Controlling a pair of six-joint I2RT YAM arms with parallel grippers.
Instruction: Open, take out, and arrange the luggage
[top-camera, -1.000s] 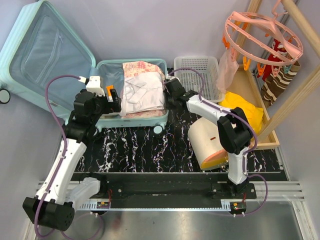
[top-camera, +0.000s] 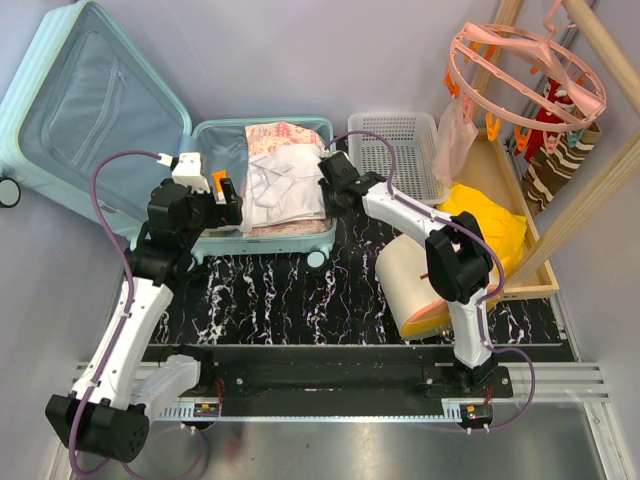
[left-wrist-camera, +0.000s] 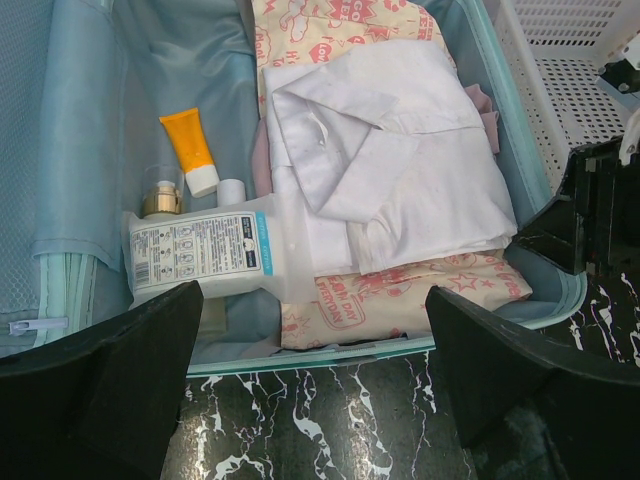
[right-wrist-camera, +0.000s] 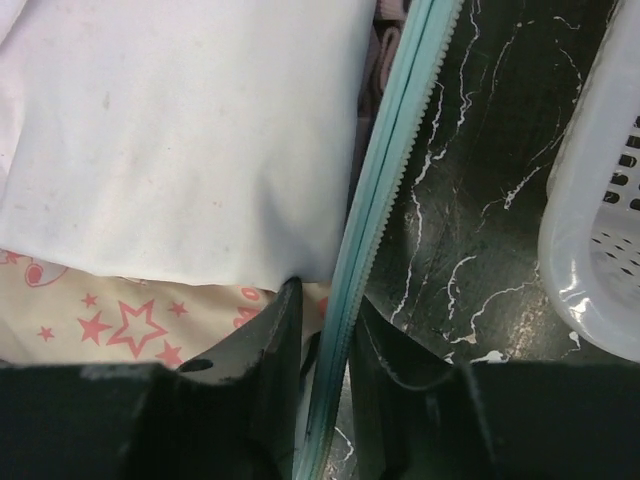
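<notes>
The teal suitcase (top-camera: 205, 150) lies open, lid back on the left. Inside are a folded white cloth (left-wrist-camera: 410, 170) over pink printed fabric (left-wrist-camera: 380, 310), an orange tube (left-wrist-camera: 185, 140), small bottles and a wipes pack (left-wrist-camera: 200, 250). My left gripper (top-camera: 220, 200) hangs open above the suitcase's left part, nothing between its fingers. My right gripper is at the suitcase's right rim, fingers either side of the zipped edge (right-wrist-camera: 385, 170); I cannot tell whether they grip it.
A white plastic basket (top-camera: 390, 140) stands right of the suitcase. Further right are a wooden tray with yellow cloth (top-camera: 490, 225), a cream cylindrical object (top-camera: 405, 290) and a pink hanger (top-camera: 525, 70) with hanging garments. The dark counter's front middle is free.
My right gripper has shifted slightly left, onto the suitcase's right rim. The left arm and the suitcase's contents look unchanged.
</notes>
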